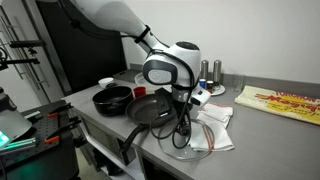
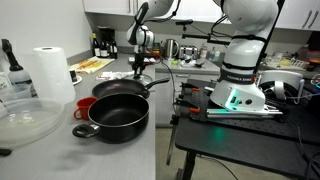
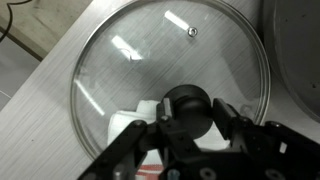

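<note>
A round glass lid [image 3: 120, 70] with a metal rim and a black knob [image 3: 188, 100] lies flat on the counter. In exterior view 1 the lid [image 1: 181, 151] is at the front, partly over a white cloth [image 1: 215, 130]. My gripper points down over the lid, one finger on each side of the knob. The fingers stand apart, close to the knob's sides; whether they press on it cannot be made out. In exterior view 1 the hand and cables partly hide the knob.
A dark frying pan [image 1: 148, 108] sits left of the lid, its handle pointing towards the front edge. Beyond it are a black pot [image 1: 115, 100] and a red cup [image 2: 85, 107]. Bottles stand behind my arm. The counter [image 1: 270, 140] to the right is clear at the front, with a yellow cloth with red print further back.
</note>
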